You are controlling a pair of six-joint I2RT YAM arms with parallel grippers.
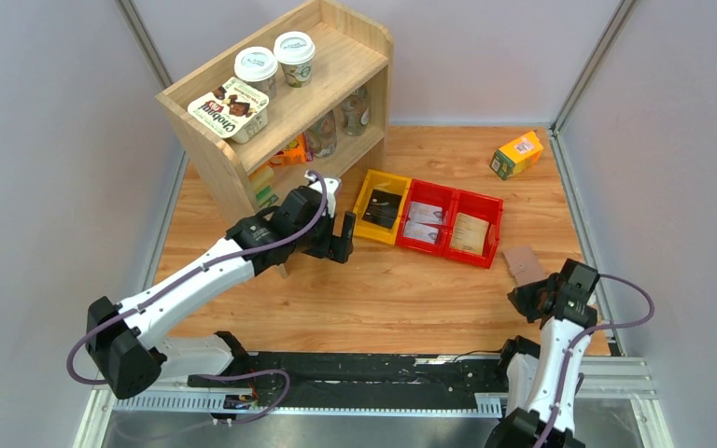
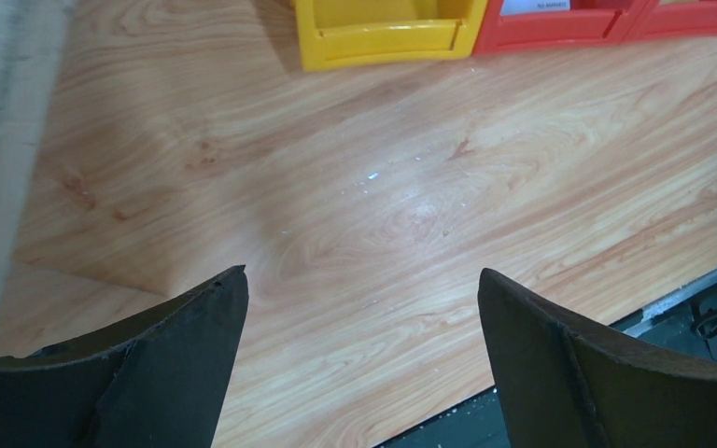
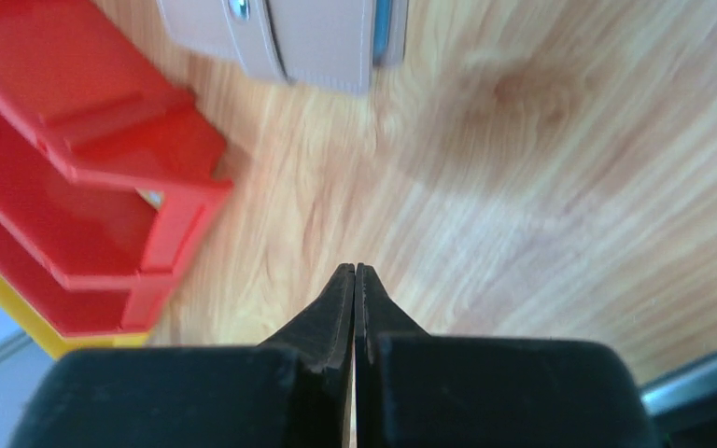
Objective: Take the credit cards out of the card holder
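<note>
The pinkish-beige card holder (image 1: 524,265) lies on the table right of the red bins, partly covered by my right arm in the top view. In the right wrist view only the lower part of the card holder (image 3: 322,42) shows at the top edge, its snap strap fastened and a blue edge along its side. My right gripper is shut with nothing between its fingertips, and bare wood separates it from the holder. Over empty table in front of the shelf, my left gripper stands open. No separate card shows outside the holder.
Red bins (image 1: 449,257) joined to a yellow bin (image 1: 376,234) hold papers and a dark item, close left of the card holder. A wooden shelf (image 1: 243,177) with cups stands behind the left arm. A yellow box (image 1: 517,155) is at the back right. Front-centre table is clear.
</note>
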